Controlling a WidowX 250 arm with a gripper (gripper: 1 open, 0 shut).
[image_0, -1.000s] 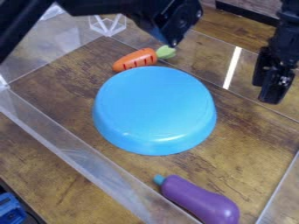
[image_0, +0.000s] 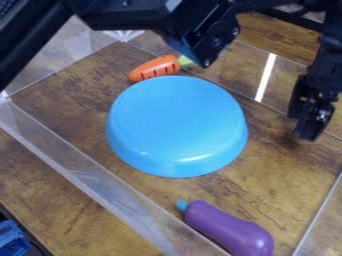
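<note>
My black gripper (image_0: 310, 112) hangs at the right edge of the camera view, pointing down over the wooden floor, with nothing visible between its fingers; it stands open. Left of it rests a light-blue upturned bowl or dome (image_0: 174, 118). An orange toy carrot (image_0: 155, 68) with a green top lies behind the blue piece. A purple toy eggplant (image_0: 230, 228) lies at the front, bottom right.
Clear plastic walls (image_0: 94, 180) border the wooden area (image_0: 60, 95). A dark arm segment crosses the top of the view. A blue object (image_0: 8, 238) sits at the lower left, outside the wall. Bare wood lies left of the blue piece.
My gripper has moved slightly left and lower in the view, toward the front. The carrot, eggplant and blue piece have not moved.
</note>
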